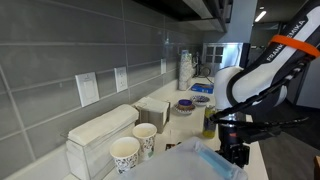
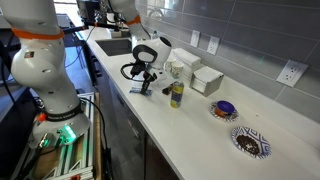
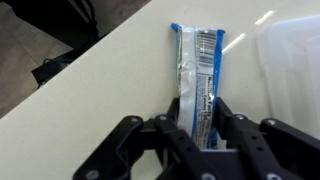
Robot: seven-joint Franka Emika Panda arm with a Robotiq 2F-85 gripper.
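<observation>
A blue and silver wrapped bar [image 3: 200,75] runs up the middle of the wrist view, its near end between the fingers of my gripper, which is shut on it. Part of the counter's white surface catches the light. In exterior view 2 the gripper [image 2: 143,88] is low over the counter beside a small blue patch of the wrapper [image 2: 138,91]. Exterior view 1 shows the gripper [image 1: 236,152] behind a clear plastic container [image 1: 185,163], and the bar cannot be made out there.
Right beside the bar stands the translucent container [image 3: 292,65]. Paper cups [image 1: 125,152], a yellow bottle [image 2: 177,95], a purple bowl [image 2: 223,108] and a patterned bowl [image 2: 250,143] stand on the counter. In exterior view 2 the counter in front of the patterned bowl is clear.
</observation>
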